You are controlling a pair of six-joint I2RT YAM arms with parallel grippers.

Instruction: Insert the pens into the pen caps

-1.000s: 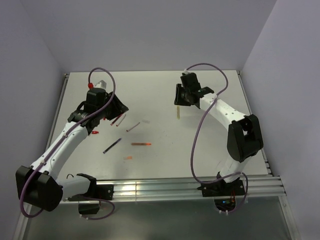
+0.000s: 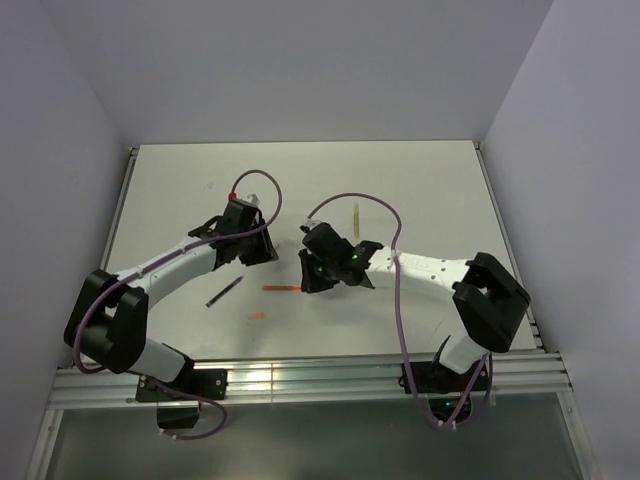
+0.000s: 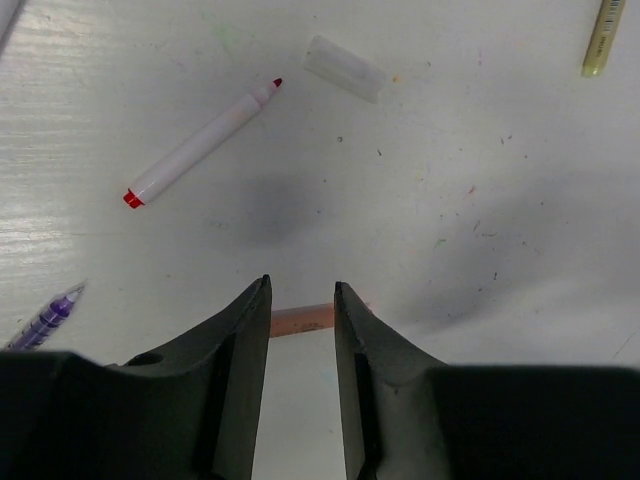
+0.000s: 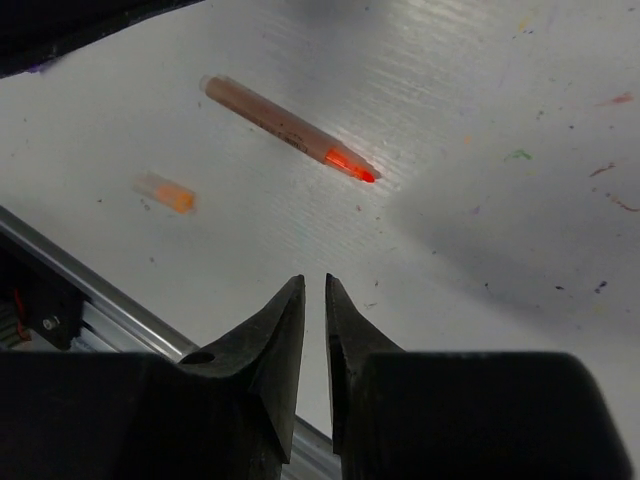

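Observation:
An orange pen (image 4: 285, 127) lies on the table, its bright tip at one end. In the top view my right gripper (image 2: 304, 289) is close to that tip; it stands narrowly open with nothing between its fingers. My left gripper is also part open and empty, above the table, and the orange pen (image 3: 302, 320) shows beyond its gap. A small clear cap with orange inside (image 4: 165, 192) lies apart from the pen. In the left wrist view a white pen with red ends (image 3: 205, 142) lies near a clear cap (image 3: 345, 68).
A purple pen (image 2: 225, 291) lies left of the orange one. A yellow pen or cap (image 2: 356, 222) lies at the back, right of centre. The two grippers are close together. Free table (image 2: 430, 200) shows at the right and back.
My right gripper has swept left and toward the front, from beside the yellow item to the orange pen. My left gripper has moved right and forward. The orange pen has not visibly moved.

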